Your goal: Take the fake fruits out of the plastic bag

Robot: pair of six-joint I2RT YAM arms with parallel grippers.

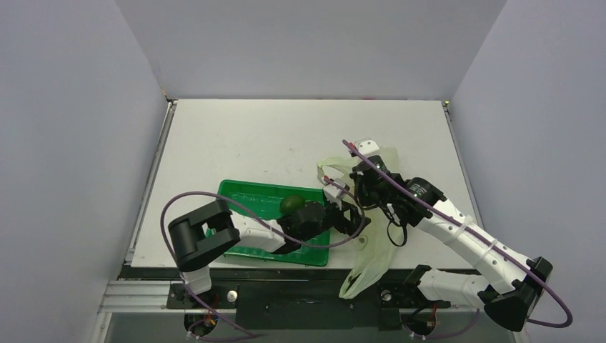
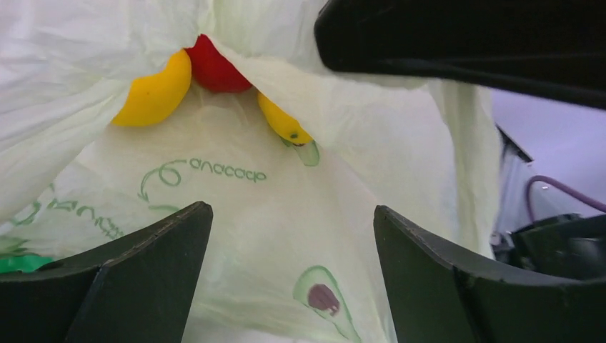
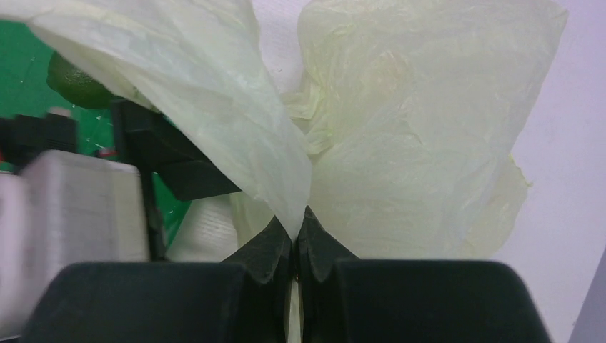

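A pale green plastic bag (image 1: 375,250) lies at the right of the table, its mouth toward the tray. Inside it, the left wrist view shows a yellow fruit (image 2: 159,93), a red fruit (image 2: 216,66) and another yellow piece (image 2: 282,120), partly covered by folds. My left gripper is part open at the bag's mouth, nothing between its fingers, short of the fruits. In the right wrist view my right gripper is shut on a gathered edge of the bag, lifting it. A dark green fruit (image 1: 291,204) sits in the green tray (image 1: 246,189).
The tray stands left of the bag, partly under the left arm. Both grippers are close together near the bag. The back of the white table (image 1: 286,136) is clear.
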